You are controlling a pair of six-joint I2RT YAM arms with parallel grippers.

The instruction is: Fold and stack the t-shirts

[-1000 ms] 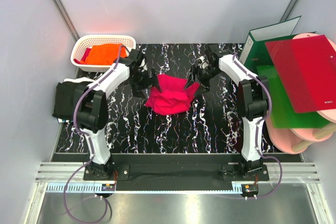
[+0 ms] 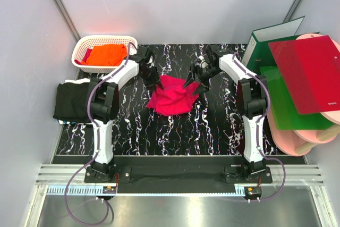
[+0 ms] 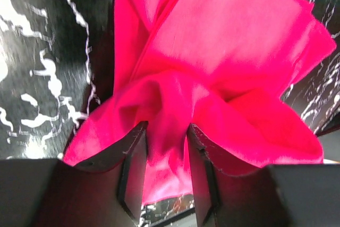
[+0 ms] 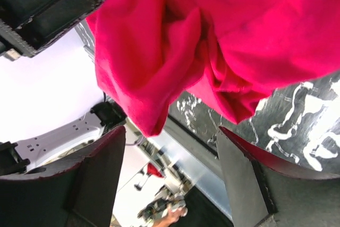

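A crumpled bright red t-shirt (image 2: 171,99) lies in the middle of the dark table. At its left part, my left gripper (image 2: 158,85) points down onto it. In the left wrist view, a raised fold of the red cloth (image 3: 170,104) runs between the left gripper's (image 3: 168,127) fingers, which stand apart and open. Over the shirt's right end is my right gripper (image 2: 191,87). Its fingers (image 4: 98,168) are spread in the right wrist view, with a red corner (image 4: 154,99) hanging just beyond the right gripper's (image 4: 171,130) tips.
At the back left stands a white basket (image 2: 101,39) holding orange and red cloth (image 2: 108,55). A folded black cloth (image 2: 71,102) lies on the left. Green binders (image 2: 273,43) and a red board (image 2: 311,73) crowd the right side. The table's front is bare.
My left gripper has moved right onto the shirt, and its fingers have come closer together. The shirt has barely moved.
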